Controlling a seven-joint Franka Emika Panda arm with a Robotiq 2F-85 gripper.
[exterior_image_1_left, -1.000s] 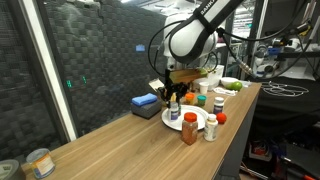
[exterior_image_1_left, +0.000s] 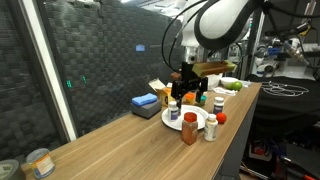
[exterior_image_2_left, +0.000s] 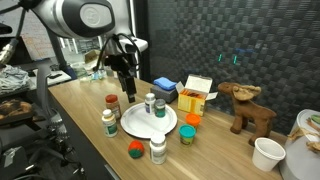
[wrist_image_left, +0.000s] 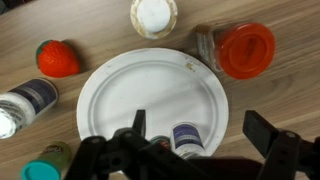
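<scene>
My gripper hangs open above the white plate (wrist_image_left: 150, 85), fingers spread and nothing held between them. On the plate, a small white bottle with a purple-grey top (wrist_image_left: 187, 136) stands beneath the gap, near the rim. Close beside it is a green-lidded jar (exterior_image_2_left: 160, 108), partly hidden by a finger in the wrist view. From the second exterior view the same white bottle (exterior_image_2_left: 150, 102) looks upright, well apart from my gripper (exterior_image_2_left: 120, 80).
Around the plate stand a red-brown jar (wrist_image_left: 245, 50), a white-capped bottle (wrist_image_left: 154, 14), a strawberry (wrist_image_left: 57, 58), another white bottle (wrist_image_left: 28, 103) and a green-lidded jar (wrist_image_left: 47, 163). Behind are a yellow box (exterior_image_2_left: 197, 97) and a blue sponge (exterior_image_2_left: 165, 84). Bare table (exterior_image_1_left: 105, 155) lies left in exterior view 1.
In exterior view 1 my gripper has risen from close over the bottle on the plate and shifted right, towards the camera. The bottle remains standing on the plate.
</scene>
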